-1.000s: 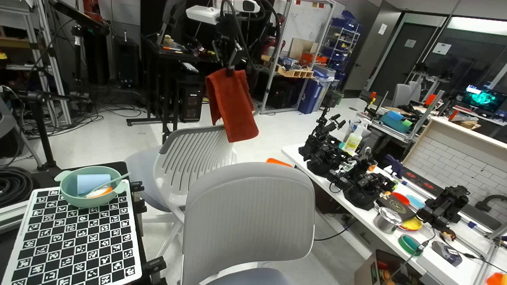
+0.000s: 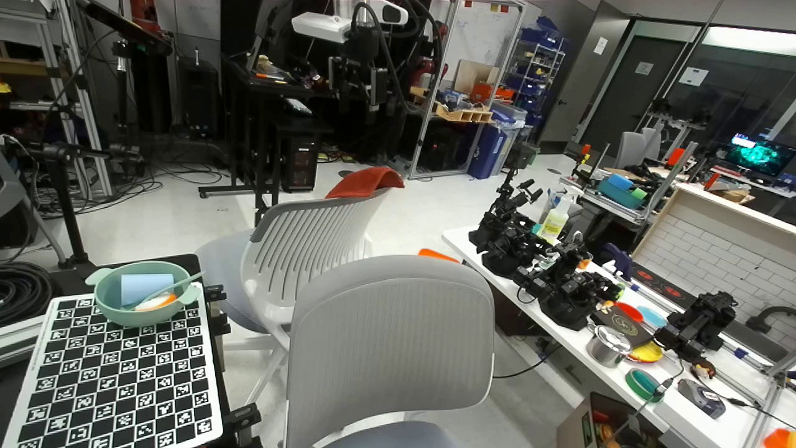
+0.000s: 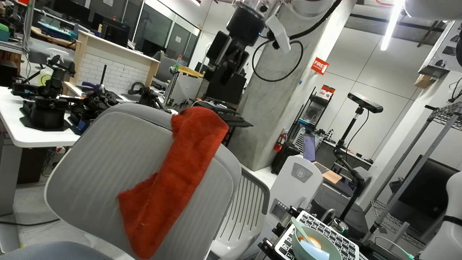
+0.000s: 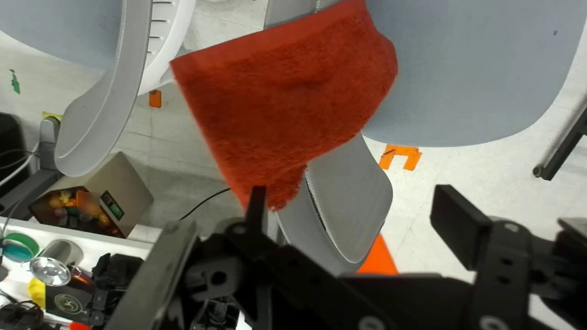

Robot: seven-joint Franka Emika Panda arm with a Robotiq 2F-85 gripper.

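Observation:
A red towel [image 2: 365, 182] lies draped over the top of a grey chair's backrest [image 2: 317, 242]. In the second exterior view the towel [image 3: 173, 177] hangs down the face of the backrest [image 3: 125, 151]. Above the chair, apart from the cloth, is my gripper [image 2: 358, 104]. From the wrist, the towel [image 4: 291, 99] spreads across the backrest edge below. There the gripper stands open, its two fingers well apart and nothing held between them.
A second grey chair [image 2: 392, 336] stands close by. At the left, a green bowl [image 2: 123, 291] with a blue item inside rests on a checkered board [image 2: 127, 377]. A white table [image 2: 548, 310] with black robot arms and pans runs along the right.
A second ago the towel hung from my gripper above the chair. Now it rests lower on the backrest, let go, and the gripper's fingers have spread apart.

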